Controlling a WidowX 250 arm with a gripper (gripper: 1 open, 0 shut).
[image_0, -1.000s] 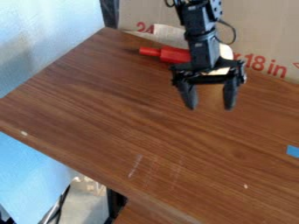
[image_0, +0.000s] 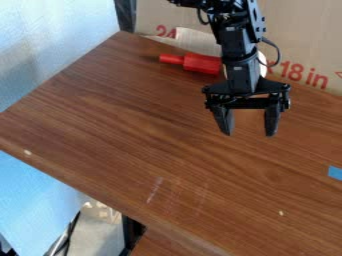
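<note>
The black arm reaches down from the top of the view to its gripper, which hangs over the back right part of the wooden table, fingers apart and pointing down, with nothing seen between them. Behind it a red rolling-pin-like object lies at the table's back edge, partly hidden by the arm. A pale object beside it is mostly hidden behind the arm.
A cardboard sheet stands along the back. A piece of blue tape is at the right edge. The middle and front of the table are clear. The left edge drops away beside a pale blue surface.
The gripper has moved a little lower and slightly to the right, its fingers still apart. The objects at the back look unmoved.
</note>
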